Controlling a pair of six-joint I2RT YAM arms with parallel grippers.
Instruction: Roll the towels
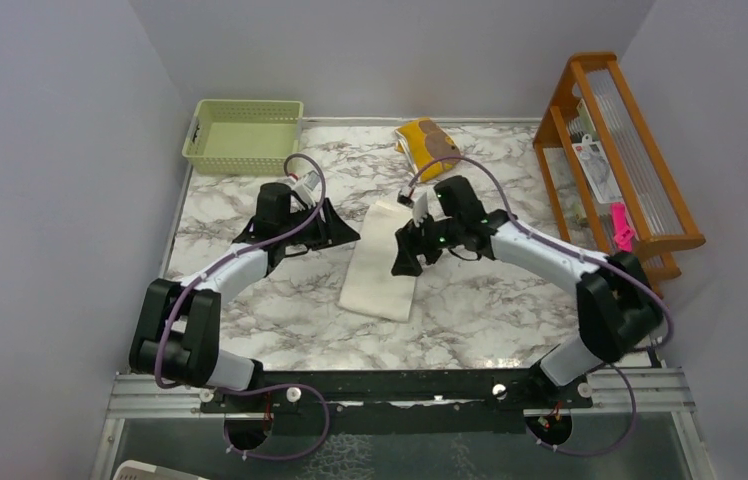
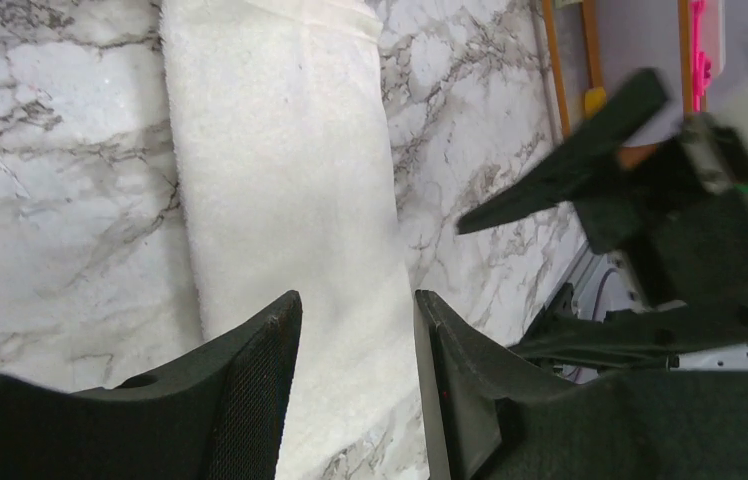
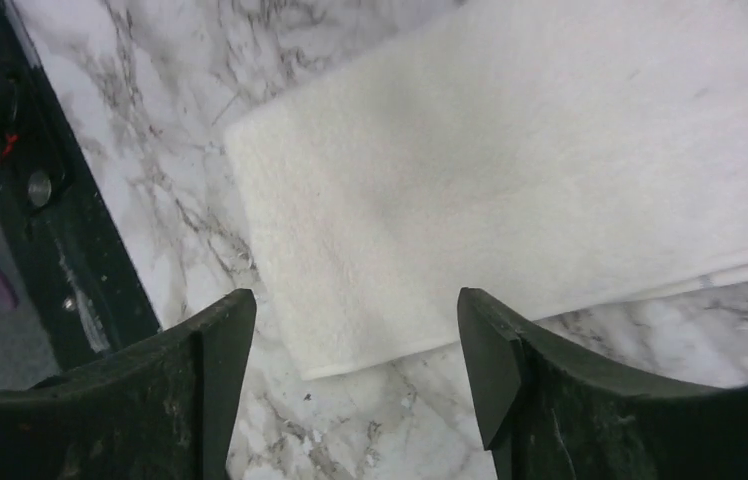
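Note:
A long white folded towel (image 1: 377,275) lies flat on the marble table, running from front to back. My left gripper (image 1: 356,237) is open at the towel's left edge; in the left wrist view its fingers (image 2: 275,345) show bare towel behind them and hold nothing. Over the right side of the towel hovers my right gripper (image 1: 407,270), its fingers apart. The right wrist view shows the towel's front corner (image 3: 350,330) between and beyond the open fingers, with no cloth gripped. The right arm hides part of the towel's right edge from above.
A green basket (image 1: 248,165) stands at the back left. Behind the towel lies a yellow and brown folded towel (image 1: 428,150). On the right is a wooden rack (image 1: 600,150) with a pink item (image 1: 621,226). Marble around the front is clear.

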